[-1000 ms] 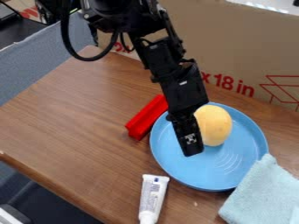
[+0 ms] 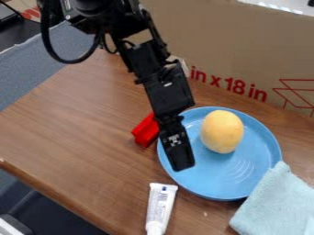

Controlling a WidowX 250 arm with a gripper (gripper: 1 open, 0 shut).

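Note:
My black gripper (image 2: 175, 151) reaches down from the top left over the left rim of a blue plate (image 2: 233, 179). Its fingertips are just left of a round yellow object (image 2: 222, 130) that sits on the plate, apart from it. How far the fingers stand apart is hard to see from this angle. A red bar-like object (image 2: 143, 131) lies left of the plate, partly hidden behind the arm.
A white tube (image 2: 160, 207) lies at the front, below the plate, and a pale blue cloth (image 2: 263, 207) at the right. A cardboard box (image 2: 245, 46) stands behind. The left of the wooden table (image 2: 68, 128) is otherwise clear.
My gripper has moved left, away from the yellow object, which now shows more fully. The arm also covers more of the red object. The other objects have stayed in place.

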